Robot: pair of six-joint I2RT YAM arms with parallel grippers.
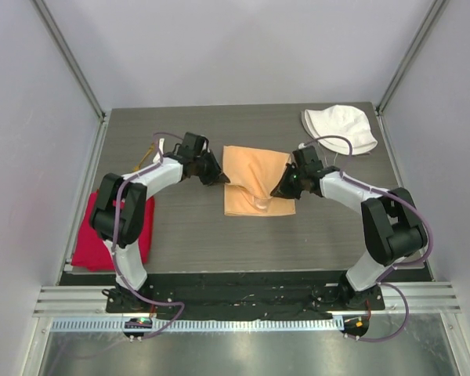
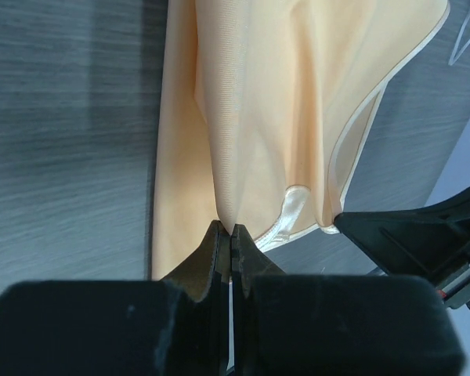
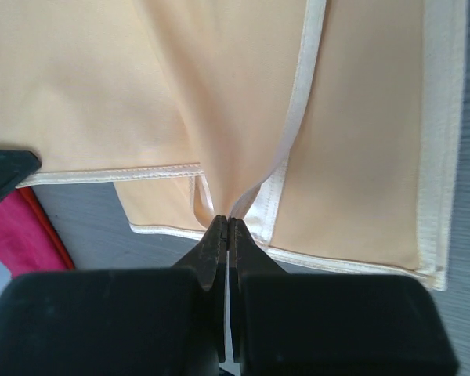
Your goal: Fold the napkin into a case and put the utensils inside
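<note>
The peach napkin [image 1: 254, 164] lies in the middle of the table, its upper layer gathered in loose folds over the lower one. My left gripper [image 1: 225, 182] is shut on the napkin's upper layer at its left side. My right gripper [image 1: 274, 193] is shut at the white-trimmed edge on the right, with a thin bit of napkin at its fingertips. The right wrist view shows the hem [image 3: 352, 265] of the lower layer below the folds.
A red cloth [image 1: 94, 247] lies at the left, with thin orange items behind it, partly hidden by the left arm. A white cloth [image 1: 337, 125] lies at the back right. The front middle of the table is clear.
</note>
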